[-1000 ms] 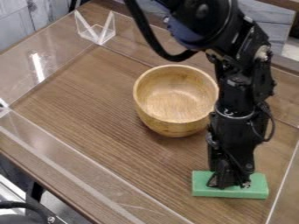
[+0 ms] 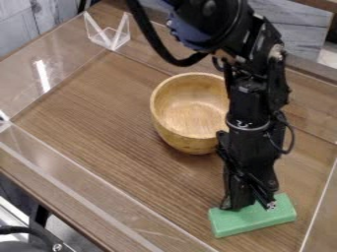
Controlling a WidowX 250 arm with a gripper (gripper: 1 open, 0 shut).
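Observation:
My black gripper [image 2: 249,195] is low at the right of the view, its tip down on a green rectangular block [image 2: 257,220] near the front right of the wooden table. The fingers look shut; whether anything sits between them is hard to see. Behind the gripper, a tan wooden bowl [image 2: 180,108] stands in the middle, partly hidden by the arm.
A clear plastic piece [image 2: 108,28] stands at the back left. The wooden table [image 2: 86,123] is otherwise bare on the left and front. Its left edge and a grey panel at the back right bound the area.
The gripper has shifted slightly left, and the green block with it, turning so it now lies at a slant.

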